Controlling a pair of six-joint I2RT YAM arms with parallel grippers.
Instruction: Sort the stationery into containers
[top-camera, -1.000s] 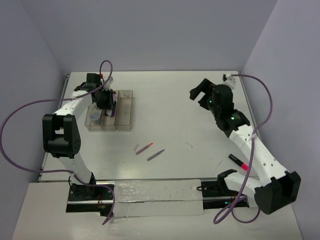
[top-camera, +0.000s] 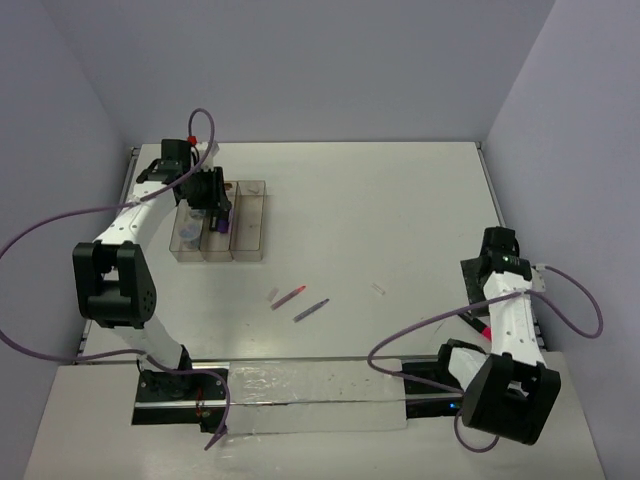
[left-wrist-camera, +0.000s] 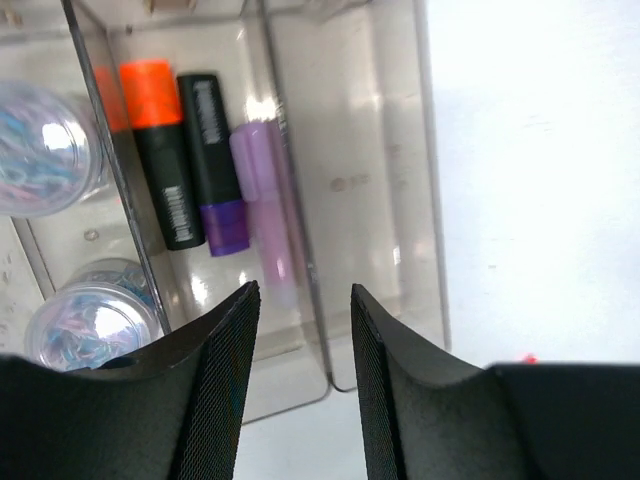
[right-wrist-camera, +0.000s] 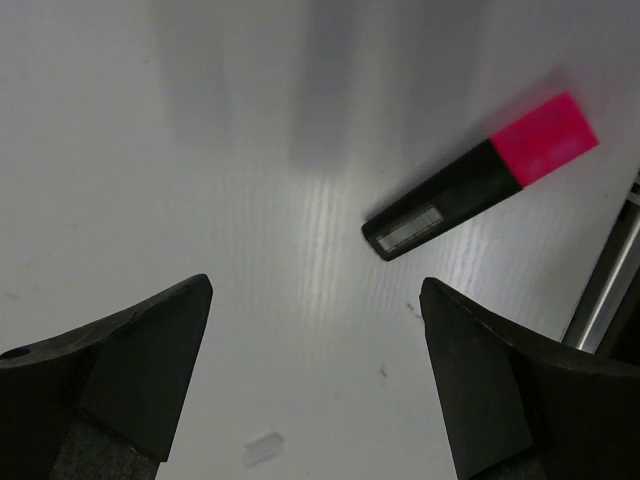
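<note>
In the left wrist view, my left gripper is open above the clear box (top-camera: 250, 255). The box's middle compartment holds an orange-capped black marker (left-wrist-camera: 165, 165), a black marker with a purple end (left-wrist-camera: 214, 160) and a purple marker (left-wrist-camera: 262, 190). Round clear containers (left-wrist-camera: 95, 325) occupy the left compartment. On the right, a black marker with a pink cap (right-wrist-camera: 465, 185) lies on the table near its edge. My right gripper stands open over the table there, its fingers short of the marker and nothing between them.
A pink pen (top-camera: 288, 298) and a dark blue pen (top-camera: 311, 310) lie on the table between the arms. Small clear pieces (top-camera: 377, 288) are scattered nearby. The table's middle and back are otherwise bare. A wall rises close beside the right arm.
My right arm has swung right and toward the front, bringing its gripper near the pink-capped marker. The left arm has shifted slightly over the box.
</note>
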